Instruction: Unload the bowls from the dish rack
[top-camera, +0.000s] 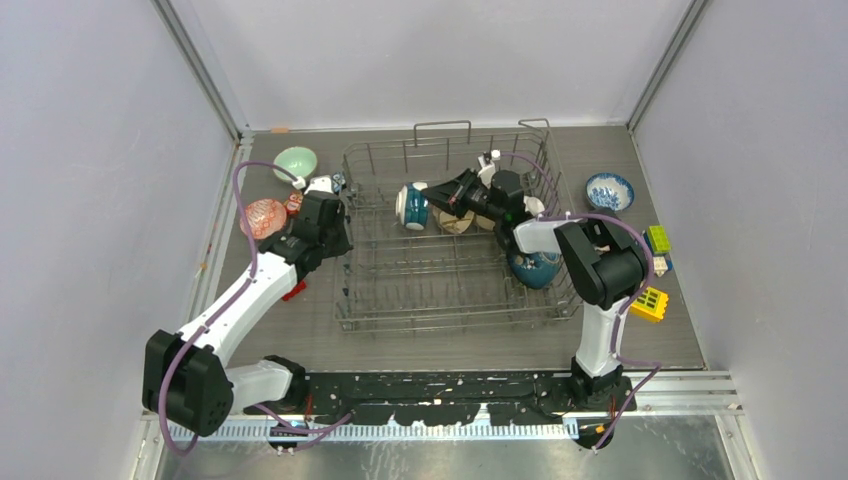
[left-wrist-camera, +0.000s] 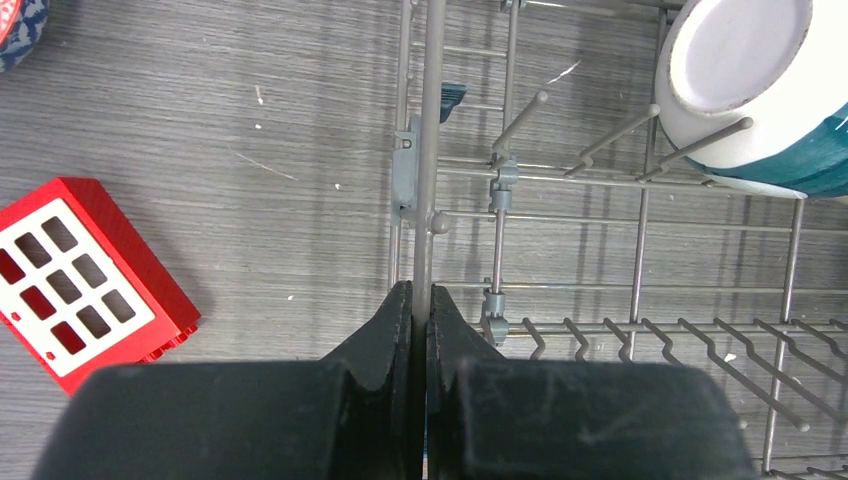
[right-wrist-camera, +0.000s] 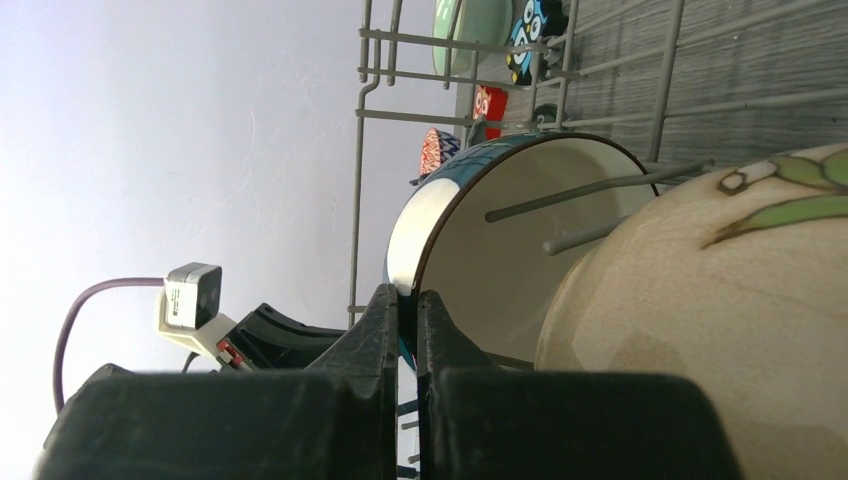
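Note:
The wire dish rack (top-camera: 430, 290) takes up the middle of the table. My left gripper is shut on the rack's left rim wire (left-wrist-camera: 430, 120). A teal and white bowl (top-camera: 411, 206) rests on its side in the rack, its white base facing left. My right gripper is shut on that bowl's rim, with the bowl (right-wrist-camera: 530, 190) still among the tines. Right beside it stands a cream bowl (right-wrist-camera: 700, 300) with a green leaf pattern. Farther right in the rack lies a dark blue bowl (top-camera: 536, 268), partly under the right arm.
Left of the rack are a pale green bowl (top-camera: 296, 163), a red patterned bowl (top-camera: 263, 218) and a red block (left-wrist-camera: 90, 285). To the right are a blue and white bowl (top-camera: 609, 192), a green block (top-camera: 657, 239) and a yellow block (top-camera: 648, 304).

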